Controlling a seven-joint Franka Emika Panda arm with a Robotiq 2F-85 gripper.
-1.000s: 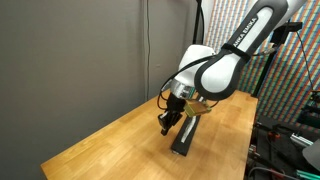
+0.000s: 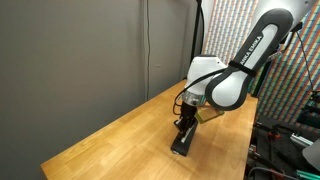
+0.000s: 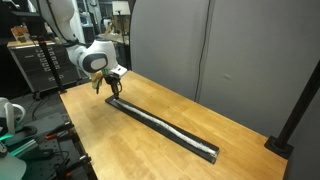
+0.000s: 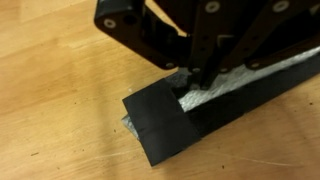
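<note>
A long, narrow black piece with a pale grey strip down its middle lies flat on the wooden table. Its near end shows in exterior view 1, below the arm. My gripper is down at the end of the piece nearest the arm's base. In the wrist view the gripper sits where the black end band meets the grey woven strip. The fingers are close together on the piece; the exact part between them is hidden by the dark gripper.
Bare wooden table stretches to the left in exterior view 1. A grey partition stands along the back. In exterior view 2 a black post rises at the right edge.
In exterior view 1 my gripper has moved right, from beside the end of the black piece to over it. The piece itself has not visibly shifted.
</note>
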